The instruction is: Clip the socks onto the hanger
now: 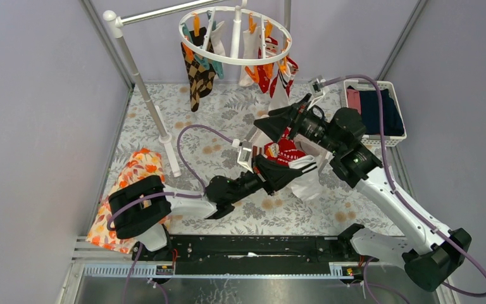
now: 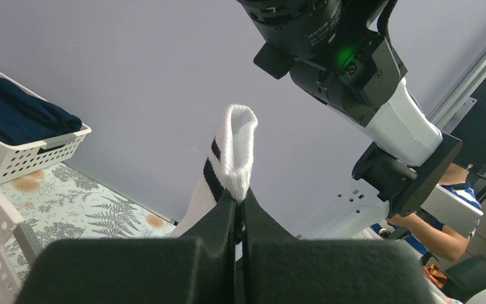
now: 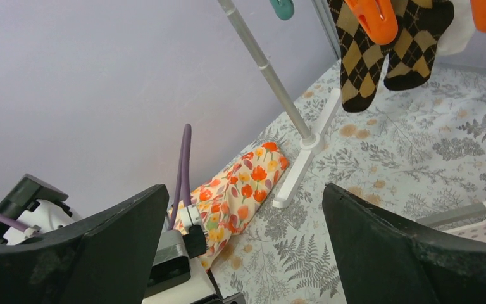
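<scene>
A white sock with dark stripes (image 2: 236,142) rises from between the tips of my left gripper, which is shut on it. From above, the same sock hangs below that gripper, over the front of a basket. My right gripper stands open and empty, above and behind the left one. The round white hanger (image 1: 236,61) carries several socks on orange and teal clips: a brown argyle pair (image 1: 197,79) at left, white and red ones at right. In the right wrist view, argyle socks (image 3: 359,69) hang beneath an orange clip (image 3: 374,22).
A white basket (image 1: 389,144) with dark blue cloth stands at the back right. Red patterned socks (image 1: 285,152) lie in a nearer basket under the arms. An orange floral cloth (image 1: 142,168) lies at left beside the hanger's stand (image 1: 168,142).
</scene>
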